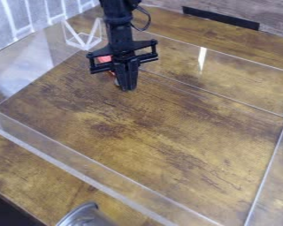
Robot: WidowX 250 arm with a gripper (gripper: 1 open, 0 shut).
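Observation:
My black gripper point(125, 81) hangs over the upper left part of the walled wooden work area, its fingers together and pointing down, with nothing visible between them. A red object point(105, 59) is behind it, mostly hidden by the gripper's body, so I cannot tell whether the two touch.
Clear plastic walls point(73, 157) enclose the wooden floor point(168, 150), which is bare across the middle and right. A metal cylinder point(82, 216) stands outside the near wall at the bottom.

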